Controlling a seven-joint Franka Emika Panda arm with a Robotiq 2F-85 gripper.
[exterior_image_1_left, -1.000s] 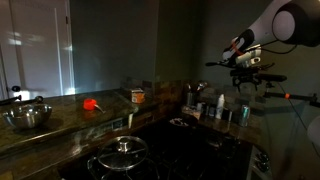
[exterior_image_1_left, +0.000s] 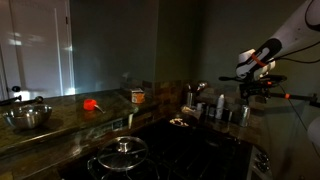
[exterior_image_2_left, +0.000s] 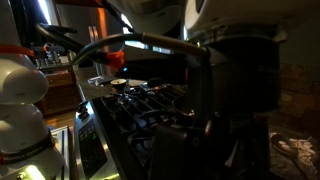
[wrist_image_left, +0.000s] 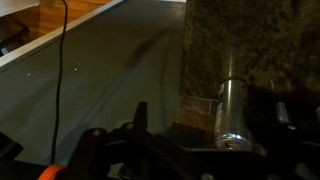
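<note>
In exterior view 1 my gripper (exterior_image_1_left: 246, 94) hangs at the right, above the counter at the far end of the stove. A shiny metallic cylinder (exterior_image_1_left: 245, 115) stands on that counter, just below the gripper. In the wrist view the same sort of cylinder (wrist_image_left: 232, 112) lies in the space between the dark fingers of my open gripper, seen from above. No contact between fingers and cylinder shows. Exterior view 2 is mostly filled by the dark arm (exterior_image_2_left: 235, 90), which hides the fingertips there.
A lidded pan (exterior_image_1_left: 122, 152) sits on the black stove. Bottles (exterior_image_1_left: 220, 106) stand by the back wall, left of the cylinder. A steel bowl (exterior_image_1_left: 28, 117), a red item (exterior_image_1_left: 90, 104) and an orange-white tub (exterior_image_1_left: 138, 96) occupy the left ledge. A dark cable (wrist_image_left: 59, 80) crosses the wrist view.
The arm has come down steadily, bringing my gripper closer to the metallic cylinder and the counter. The pan, bowl and bottles have stayed put.
</note>
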